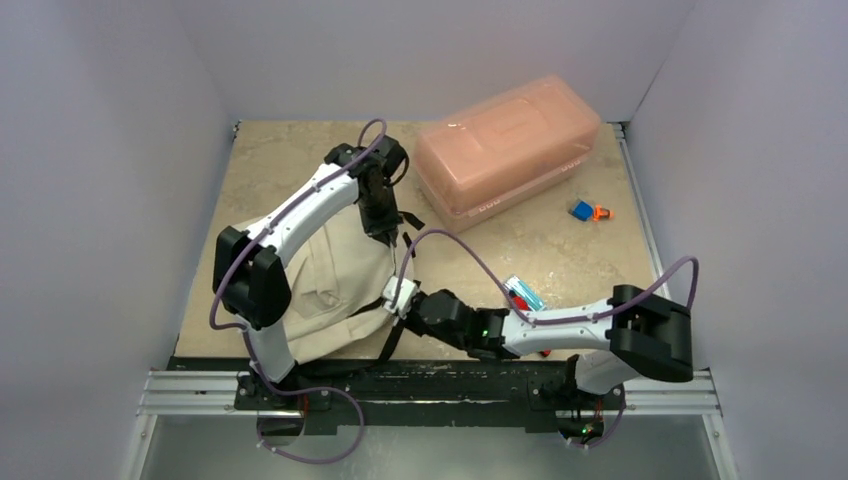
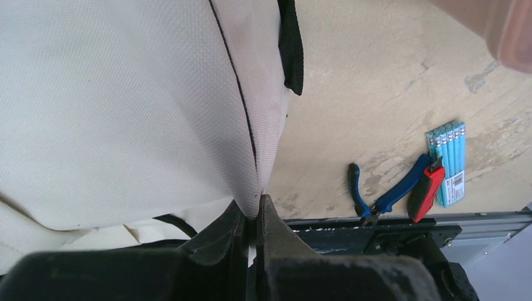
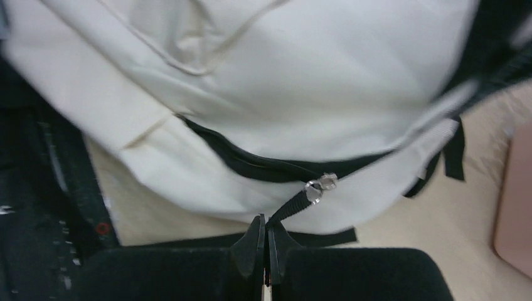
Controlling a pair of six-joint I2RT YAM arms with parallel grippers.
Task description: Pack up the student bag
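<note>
The cream bag (image 1: 335, 265) lies flat at the left of the table. At its right edge my left gripper is shut on a fold of the pale fabric, beside a thin dark seam. My right gripper is shut on the black pull tab (image 3: 292, 205) of a zipper, whose metal slider (image 3: 324, 184) sits just beyond the fingertips. The black zipper (image 3: 257, 164) runs along the bag near its edge. In the top view both grippers are close together on that side, and their fingertips are hard to make out.
A pink translucent box (image 1: 510, 145) stands at the back right. Blue pencils (image 2: 447, 157), a red cutter (image 2: 427, 189) and blue-handled pliers (image 2: 404, 187) lie near the front edge, close to the right arm. A blue block (image 1: 582, 210) and an orange item (image 1: 602, 213) lie farther right.
</note>
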